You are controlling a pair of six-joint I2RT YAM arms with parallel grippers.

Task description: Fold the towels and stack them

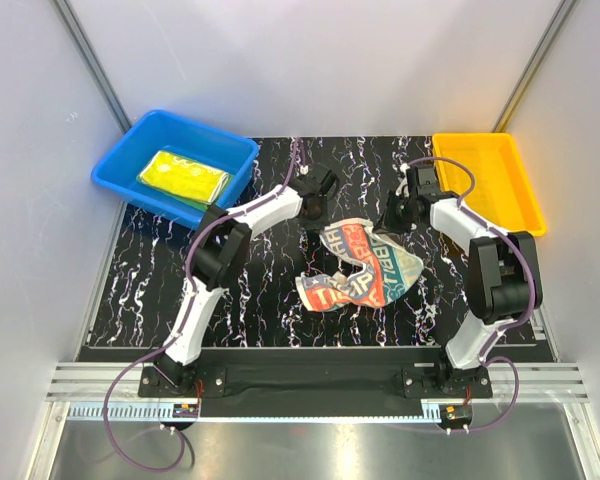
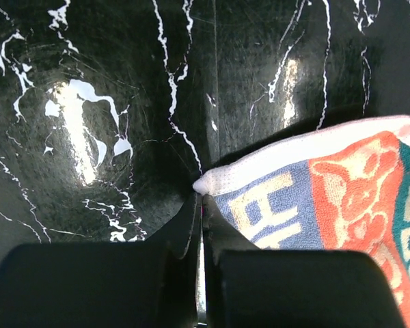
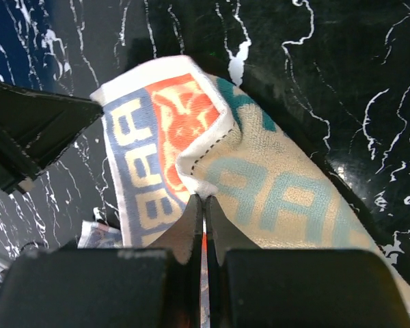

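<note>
A multicoloured patterned towel lies rumpled on the black marble table. In the left wrist view, my left gripper is shut at the white-hemmed corner of the towel, which shows at its fingertips. In the right wrist view, my right gripper is shut at a white hem of the towel, where a flap is turned over, showing a paler side. Whether cloth is between either pair of fingertips is hard to tell.
A blue bin at the back left holds a folded yellow towel. An empty yellow bin stands at the back right. Bare table lies left of and in front of the patterned towel.
</note>
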